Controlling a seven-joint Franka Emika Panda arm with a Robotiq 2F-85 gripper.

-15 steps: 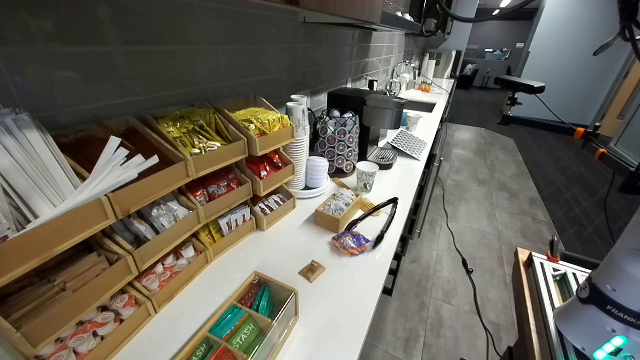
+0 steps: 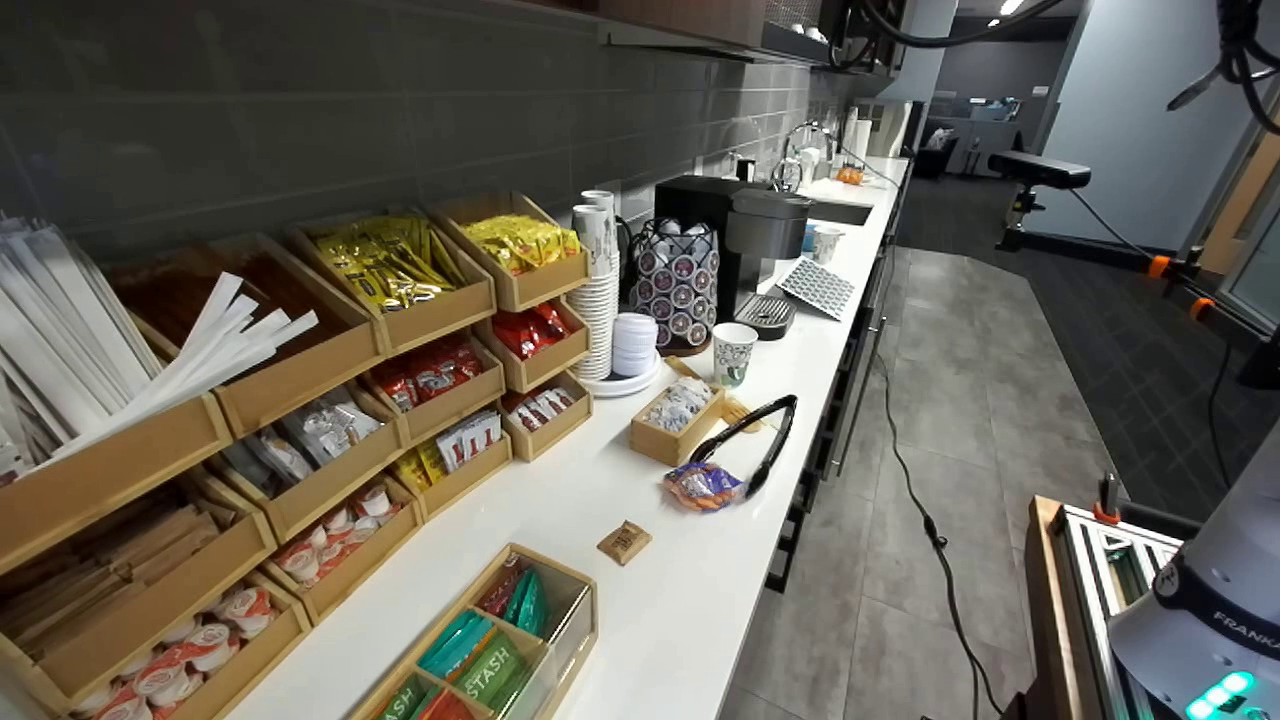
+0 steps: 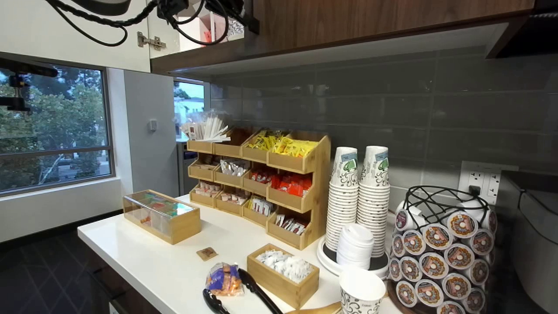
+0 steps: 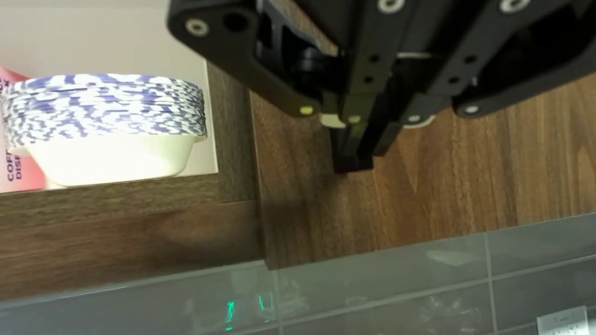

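My gripper is shut in the wrist view, its dark fingertips close together in front of a brown wooden cabinet panel (image 4: 436,167). Whatever may sit between them cannot be made out. Left of the panel, an open cabinet space holds a stack of patterned paper bowls (image 4: 106,123) and a pink package (image 4: 22,167). In exterior view 2 the gripper (image 3: 253,24) is high up beside the wooden cabinet front (image 3: 366,26), left of which the opening shows. A pale door (image 3: 104,39) with a hinge stands farther left.
Below, the white counter (image 3: 172,256) carries a tiered snack rack (image 3: 314,225), stacked cups (image 3: 342,204), a tea box (image 3: 183,227), black tongs (image 3: 261,293), a bagged snack (image 3: 223,280) and a coffee pod holder (image 3: 439,251). Cables hang near the arm.
The cable hanging at the upper right of exterior view 1 has shifted slightly left and up. The counter items are unmoved.
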